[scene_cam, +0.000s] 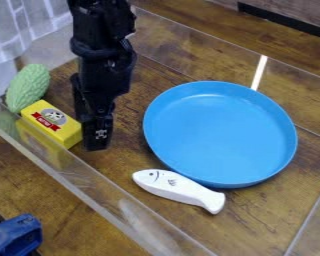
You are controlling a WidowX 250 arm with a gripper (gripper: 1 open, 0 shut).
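My black gripper [96, 120] hangs in the upper left middle of the camera view, its open fingers low over the wooden floor, just right of a yellow box [49, 126] with a red label. A green cactus-like object [28, 86] lies behind the box. To the right is a large blue plate [219, 133], with a white fish-shaped object [179, 190] in front of it. Whether anything is between the fingers is hard to see.
A blue object [13, 237] lies at the bottom left. A clear plastic edge runs diagonally across the lower left. The floor behind the plate is mostly clear.
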